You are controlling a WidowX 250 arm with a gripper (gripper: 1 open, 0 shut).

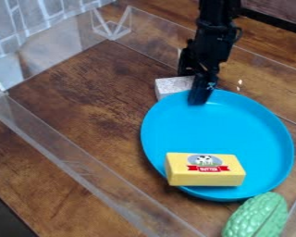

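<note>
My black gripper (195,81) is lowered at the back rim of a blue plate (218,134), its fingers apart around or just above a pale speckled block (172,87) that lies behind the plate. The fingers partly hide the block, and whether they touch it is unclear. A yellow butter box (203,169) with a cow label rests on the front of the plate.
A green ridged object (255,217) lies at the front right beside the plate. Clear plastic walls edge the wooden surface (82,106), whose left part is bare. White tiles stand at the back left.
</note>
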